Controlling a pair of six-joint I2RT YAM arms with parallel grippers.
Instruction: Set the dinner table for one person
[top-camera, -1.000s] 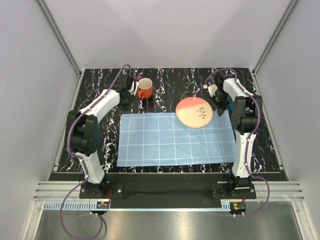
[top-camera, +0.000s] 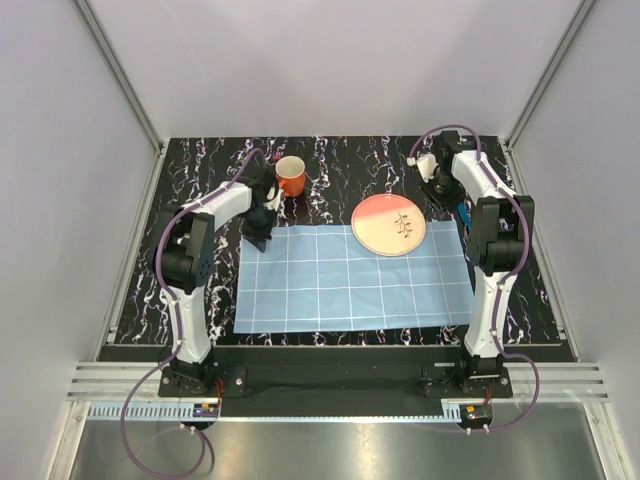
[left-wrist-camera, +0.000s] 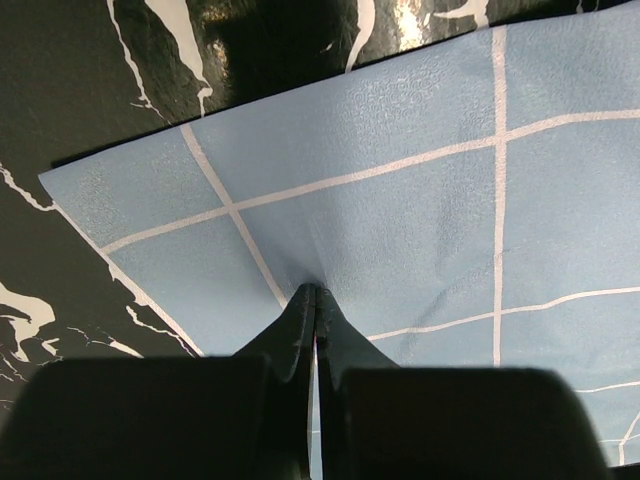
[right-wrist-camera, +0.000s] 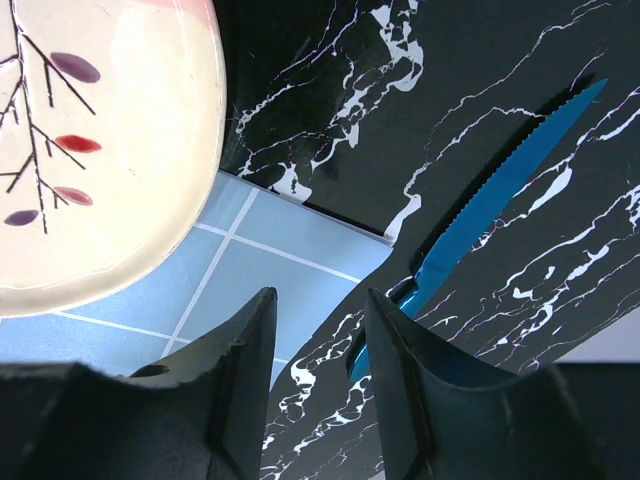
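A blue placemat (top-camera: 355, 290) with pale grid lines lies flat across the front of the table. My left gripper is shut at the mat's far left corner, its tips at the cloth with faint creases around them; nothing shows between the fingers. The round cream and pink plate (top-camera: 385, 235) rests on the mat's far right part. In the right wrist view, my right gripper stands open above the mat's far right corner, its fingers empty. A blue knife (right-wrist-camera: 470, 230) lies on the table right of that corner, its handle partly hidden behind a finger (right-wrist-camera: 385, 335).
An orange mug (top-camera: 291, 178) stands behind the mat, close to the left arm. A small pink item (top-camera: 277, 156) shows beside it, mostly hidden. Bare dark marbled table (top-camera: 350, 165) lies between mug and plate.
The left gripper has come forward from behind the mat onto its far left corner. The right gripper has shifted slightly back and to the right. Mat, plate and mug have stayed put.
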